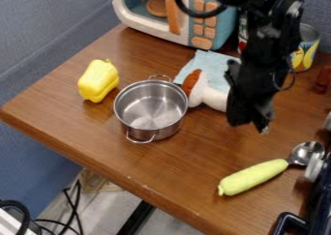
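My black gripper (249, 118) hangs over the table right of the steel pot, its dark body hiding what lies under it; whether it is open or shut is unclear. A white object with a reddish-brown top (204, 94) lies between the pot (151, 110) and the gripper. A spoon with a thick pale yellow handle (253, 177) lies in front.
A yellow pepper (99, 80) sits at the left. A light blue cloth (207, 61), a toy microwave (165, 9) and a can (304, 47) are at the back. Dark items line the right edge. The front left of the table (91, 132) is bare.
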